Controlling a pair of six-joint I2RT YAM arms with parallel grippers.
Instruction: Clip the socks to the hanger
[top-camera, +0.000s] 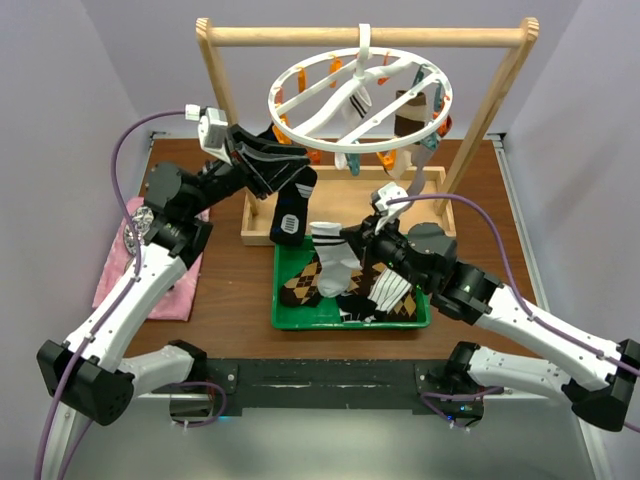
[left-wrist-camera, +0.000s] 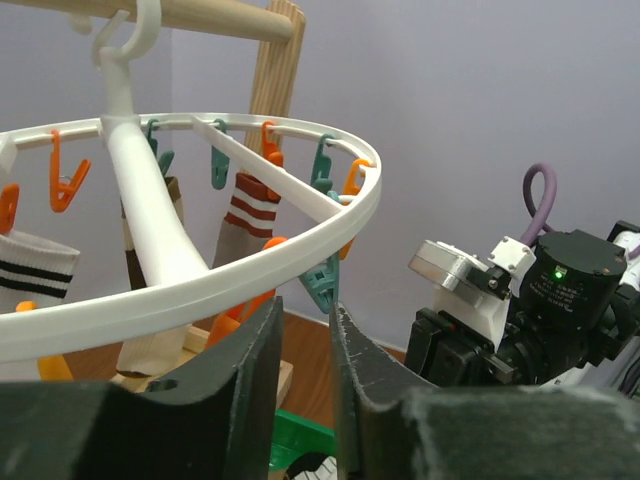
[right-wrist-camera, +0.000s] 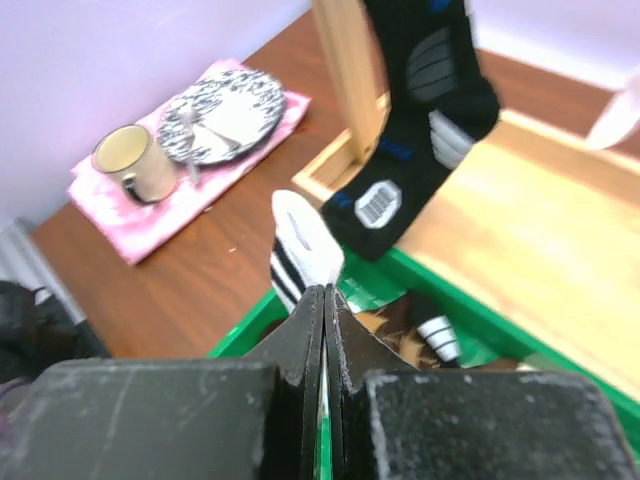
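Observation:
A white clip hanger ring (top-camera: 360, 140) with orange and teal clips hangs from the wooden frame, several socks on it, including a black sock (top-camera: 288, 215). My right gripper (top-camera: 352, 234) is shut on a white striped sock (top-camera: 333, 262), lifted over the green bin (top-camera: 348, 324) of other socks. My left gripper stands open at the ring's near edge, just below a teal clip (left-wrist-camera: 320, 280), with no sock between its fingers.
A wooden tray (right-wrist-camera: 560, 240) sits behind the green bin. A pink cloth (top-camera: 175, 300) with a plate and mug lies at the left. Bare table shows around them.

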